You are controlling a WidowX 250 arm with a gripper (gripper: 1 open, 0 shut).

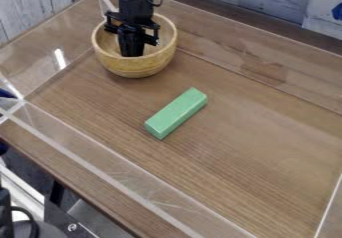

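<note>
A black robot gripper (132, 40) reaches down from the top of the view into a tan wooden bowl (147, 64) at the upper left of the table. Its lower part is inside the bowl. Its fingertips are dark and small, so whether they are apart or together cannot be seen. A green block (175, 114) lies flat in the middle of the table, in front of and to the right of the bowl.
The wooden table (241, 172) is clear on the right and at the front. A pale wall or panel stands at the back right and the back left. Dark metal parts and cables are at the lower left edge.
</note>
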